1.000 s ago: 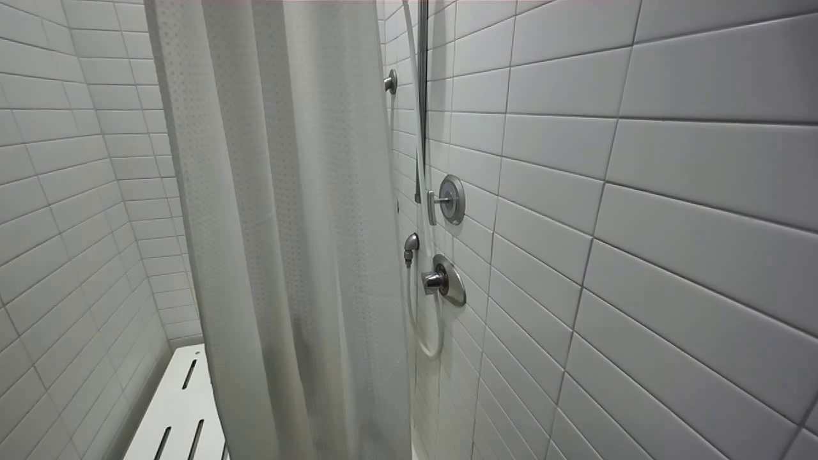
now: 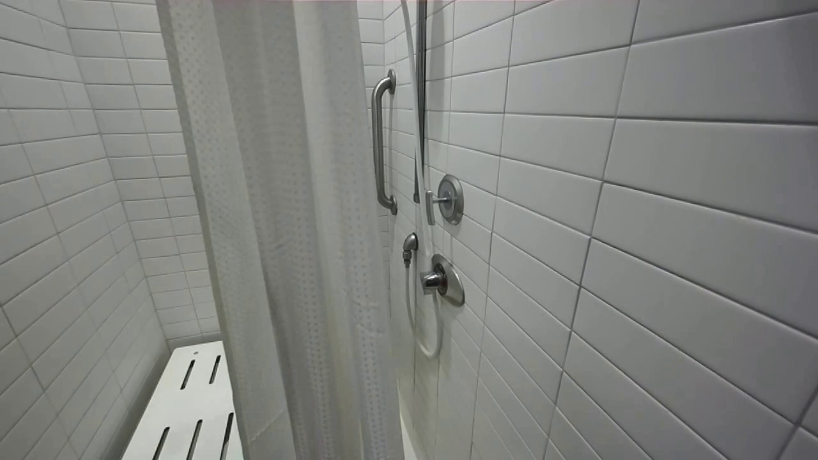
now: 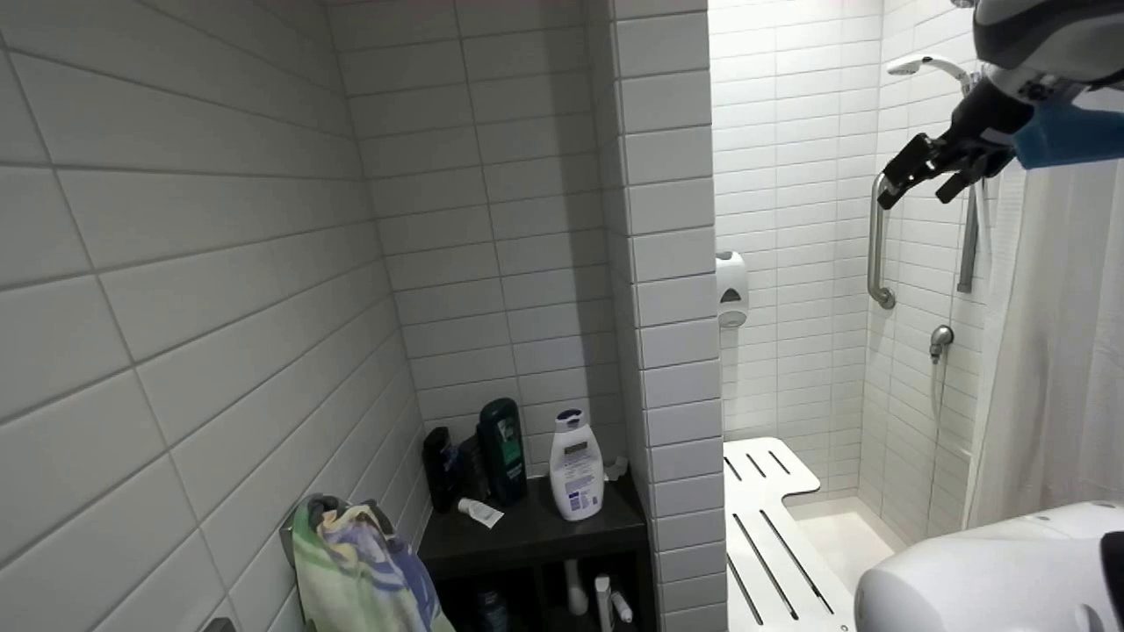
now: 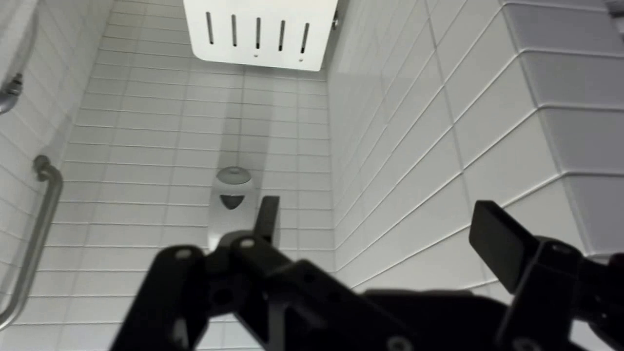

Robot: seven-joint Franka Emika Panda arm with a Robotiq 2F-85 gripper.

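Observation:
My gripper [image 3: 917,198] is at the upper right of the second exterior view, in front of the shower wall and apart from the curtain. It is open; in the wrist view nothing lies between its black fingers. The pale, patterned shower curtain [image 2: 284,230] hangs in folds down the middle of the first exterior view, hiding part of the stall. Its white folds [image 3: 1075,348] also show at the right of the second exterior view, below the arm.
A slotted white bench [image 3: 785,527] stands in the stall. Grab bar [image 2: 378,142], shower valve [image 2: 452,199] and hose are on the wall. Past the tiled pillar [image 3: 674,316], bottles, including a white bottle [image 3: 576,469], stand on a dark shelf [image 3: 527,532]; a colourful towel [image 3: 358,569] hangs nearby.
The curtain has swayed and now looks narrower in the first exterior view. Its left edge has shifted right and its right edge left, uncovering the grab bar and more of the bench.

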